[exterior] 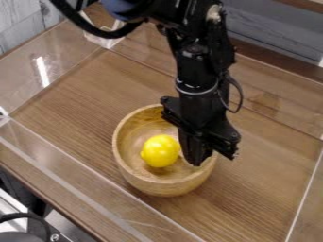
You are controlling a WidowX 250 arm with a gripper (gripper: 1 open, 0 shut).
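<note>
A black robot arm reaches down from the top of the camera view, its gripper (202, 142) low over the right side of a wooden bowl (139, 176). A yellow ball-like object (161, 150) rests in the left part of the bowl, just left of the gripper. The lower fingertips are dark and overlap, so I cannot tell how far apart they stand or whether anything is between them.
The wooden table (78, 104) is bare to the left and right of the bowl. Clear strips edge it, and a grey ledge runs along the back. Dark cables show at the lower left.
</note>
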